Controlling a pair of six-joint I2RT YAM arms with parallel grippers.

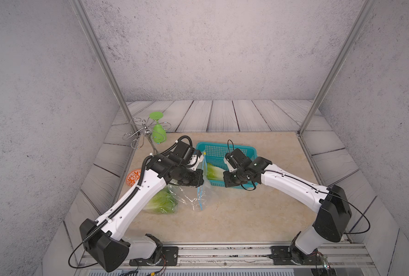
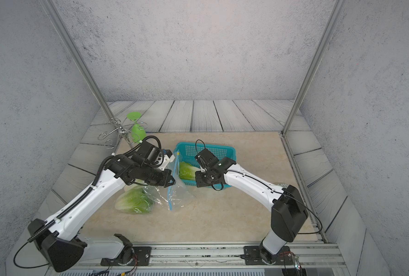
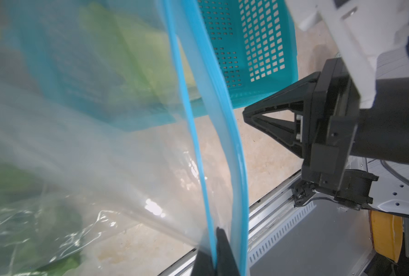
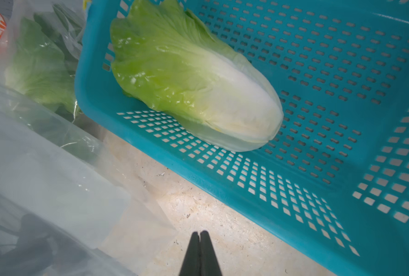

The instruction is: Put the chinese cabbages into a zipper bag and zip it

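Observation:
My left gripper is shut on the blue-edged mouth of the clear zipper bag, which hangs to the left of the basket. One Chinese cabbage shows through the plastic at the bag's lower left. A second Chinese cabbage lies in the teal basket, its leafy end toward the bag. Beside the basket's near rim, my right gripper is shut with nothing between its fingers. The bag lies off to its left, clear of the fingertips. The yellow slider is near the far end of the blue strip.
An orange patterned bowl stands at the left, partly behind my left arm. Behind it are a metal rack and a green goblet-shaped thing. The front right of the table is clear.

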